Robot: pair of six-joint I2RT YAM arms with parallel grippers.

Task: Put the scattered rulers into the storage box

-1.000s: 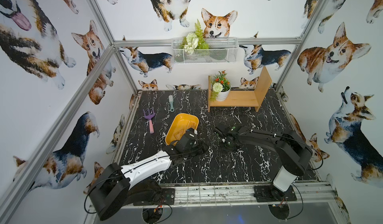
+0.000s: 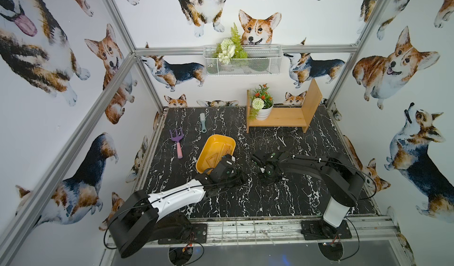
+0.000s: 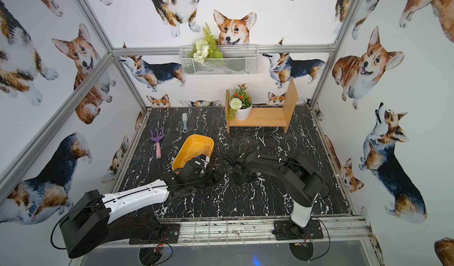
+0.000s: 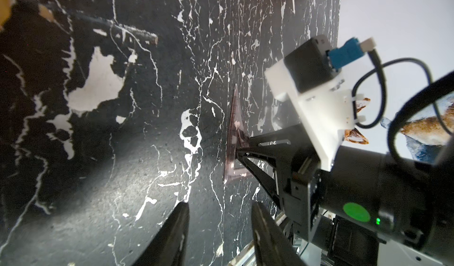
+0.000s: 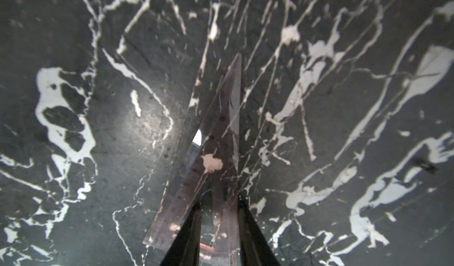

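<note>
A transparent triangular ruler [image 5: 217, 138] lies flat on the black marble table. My right gripper is low over it, fingers parted at its wider end; whether they touch it cannot be told. The yellow storage box [image 2: 208, 154] sits left of centre, with what looks like a ruler inside. My left gripper is open above bare table beside the box, nothing between its fingers. In the left wrist view the right gripper's fingers reach onto the triangle.
A purple-pink garden fork [image 2: 178, 143] and a small pale-blue tool [image 2: 203, 122] lie at the back left. A wooden shelf [image 2: 288, 119] with a potted plant [image 2: 262, 107] stands at the back right. A wire basket [image 3: 217, 64] hangs on the back wall.
My right gripper has shifted slightly lower and toward the front. My left arm has moved a little. The box and other objects are unchanged.
</note>
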